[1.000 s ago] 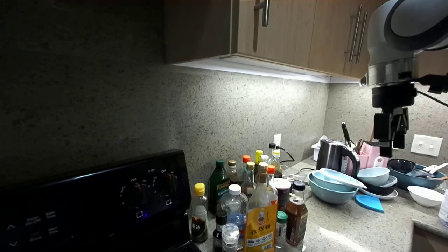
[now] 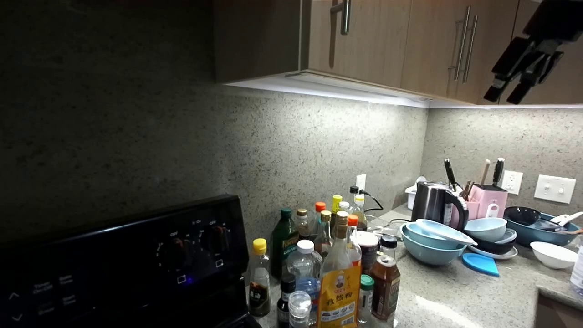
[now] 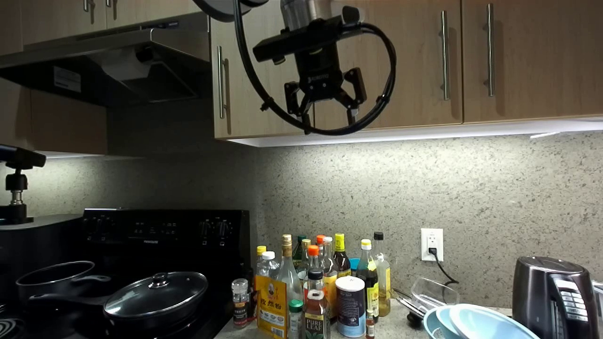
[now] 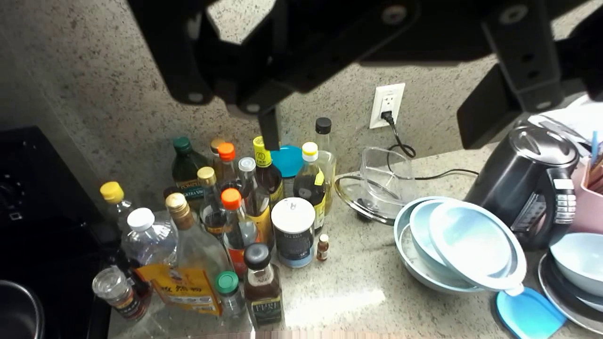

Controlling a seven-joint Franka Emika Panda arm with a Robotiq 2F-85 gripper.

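Observation:
High above the counter, in front of the wooden cabinets, my gripper (image 3: 329, 125) stands open with nothing between its fingers. In exterior view 1 the gripper (image 2: 503, 99) is at the upper right, tilted, well above the bowls. The wrist view looks down past the parted fingers (image 4: 271, 127) at a cluster of bottles, including a dark bottle with a black cap (image 4: 263, 288), a clear bottle with an orange label (image 4: 189, 288) and a white-lidded canister (image 4: 292, 231). Stacked light blue bowls (image 4: 469, 243) sit to the right of them.
A kettle (image 3: 554, 294) stands right of the bowls, its corded plug in the wall outlet (image 3: 432, 243). The stove carries a lidded pan (image 3: 158, 299) and a pot (image 3: 56, 277). Cabinets (image 3: 395, 62) hang close behind the gripper. Bare counter (image 4: 345, 305) lies in front of the bowls.
In exterior view 1 my gripper has risen from just above the bowls' height to cabinet level and has tilted. The bottles and bowls have not moved.

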